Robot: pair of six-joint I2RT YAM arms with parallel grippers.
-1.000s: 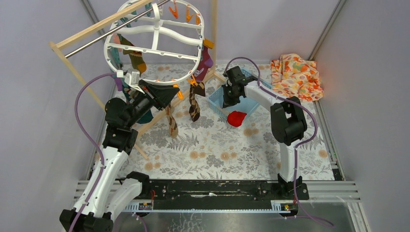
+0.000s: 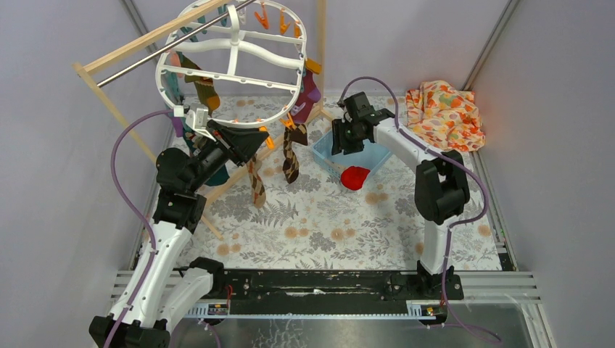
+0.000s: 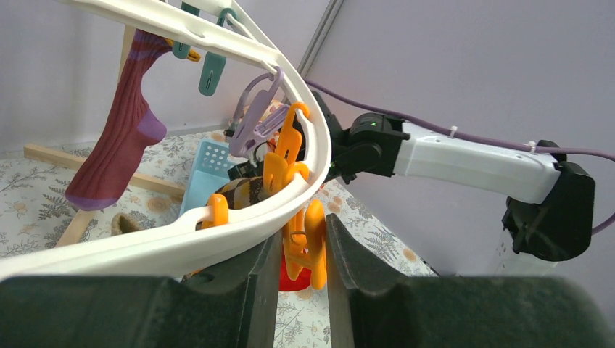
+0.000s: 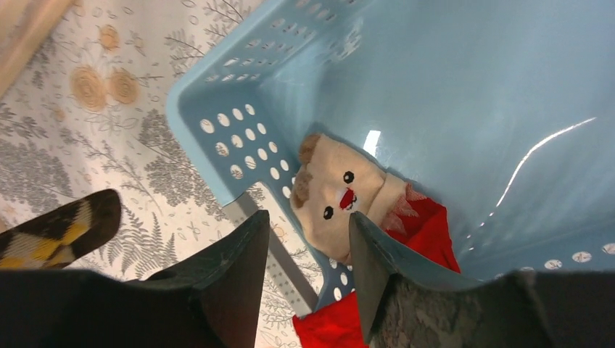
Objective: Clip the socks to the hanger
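Observation:
My left gripper (image 2: 254,141) is shut on an orange clip (image 3: 315,243) on the white hanger rim (image 3: 145,249). Socks hang from the hanger: maroon-purple (image 3: 120,130), patterned brown (image 2: 290,159) and others. My right gripper (image 2: 341,138) is open over the blue basket (image 4: 442,87), with nothing between its fingers. Beneath it lie a beige sock with a bear face (image 4: 333,185) and red cloth (image 2: 354,176).
A wooden frame (image 2: 130,45) carries the hanger at upper left. A flowered cloth (image 2: 444,119) is heaped right of the basket. The front middle of the table is clear.
My right arm rose slightly over the basket. My left arm has stayed still. The hanging patterned socks have swayed slightly.

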